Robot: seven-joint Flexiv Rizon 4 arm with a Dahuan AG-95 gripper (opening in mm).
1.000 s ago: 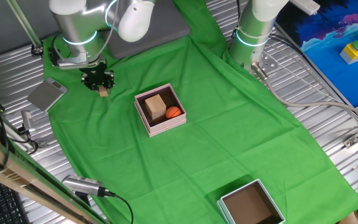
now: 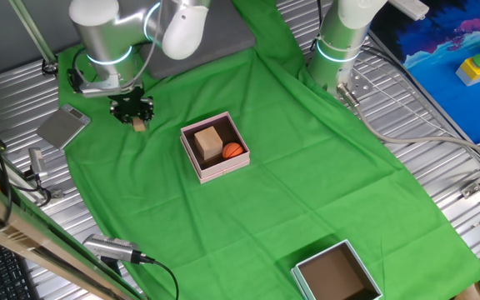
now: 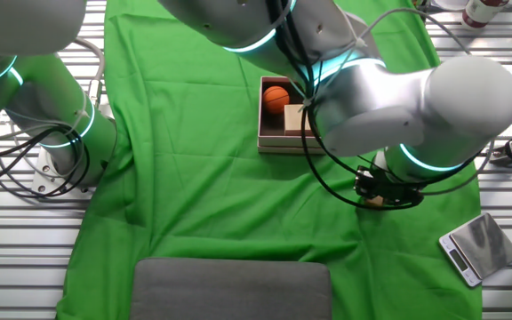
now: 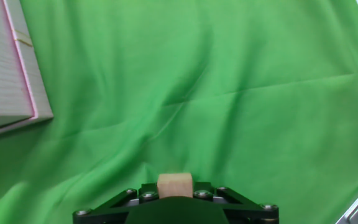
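A small light wooden block [image 4: 175, 185] sits between the fingers of my gripper, which is shut on it, with a black finger against each side. In exterior view 1 the gripper [image 2: 136, 122] is over the green cloth, left of the pink-white box [image 2: 226, 169], with the block [image 2: 139, 126] poking out below. Whether the block touches the cloth I cannot tell. Inside that box are a larger wooden block [image 2: 208, 142] and an orange ball [image 2: 232, 150]. The arm covers part of the box in exterior view 2.
An empty box with a pale rim [image 2: 301, 280] stands at the cloth's near edge. A small scale [image 2: 63, 127] lies left of the gripper, and a dark grey pad [image 2: 207, 46] behind it. Between the two boxes the green cloth [image 2: 261, 204] is bare.
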